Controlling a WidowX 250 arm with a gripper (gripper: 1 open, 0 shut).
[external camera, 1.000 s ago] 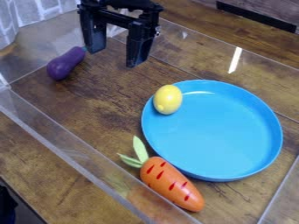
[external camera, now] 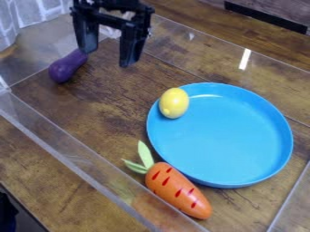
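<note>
The dark gripper (external camera: 107, 52) hangs at the top centre-left of the camera view, its two fingers apart, with nothing visible between them. A purple eggplant (external camera: 68, 66) lies to its left. A yellow oval object (external camera: 175, 102) rests on the left part of a large blue plate (external camera: 227, 154). An orange toy carrot (external camera: 177, 188) with green leaves lies on the wooden surface below the plate.
Clear walls surround the wooden surface (external camera: 85, 127), along the left and right sides. Bare wood lies in the middle left and at the upper right. A pale object at the top, behind the gripper, is unclear.
The gripper has moved slightly to the left since about a second ago. The eggplant, yellow object, plate and carrot have not moved.
</note>
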